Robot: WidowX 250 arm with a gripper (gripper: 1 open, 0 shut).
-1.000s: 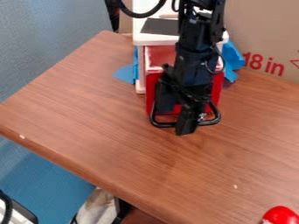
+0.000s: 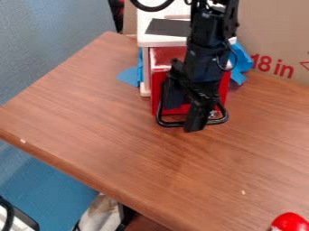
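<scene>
My black gripper (image 2: pixel 194 117) hangs over the back middle of the wooden table (image 2: pixel 133 162), in front of the red drawer of a small white cabinet. Its fingertips point down, low over the tabletop. Whether they are apart or closed, and whether anything is between them, I cannot tell from this view.
Blue pieces (image 2: pixel 239 63) lie beside the cabinet, with a cardboard panel (image 2: pixel 277 45) behind. A red round object (image 2: pixel 288 223) is at the front right corner. Most of the tabletop is clear. The table's left edge drops to a blue area.
My gripper has moved slightly back over the last second, and so has the red drawer with its black handle; the rest looks the same.
</scene>
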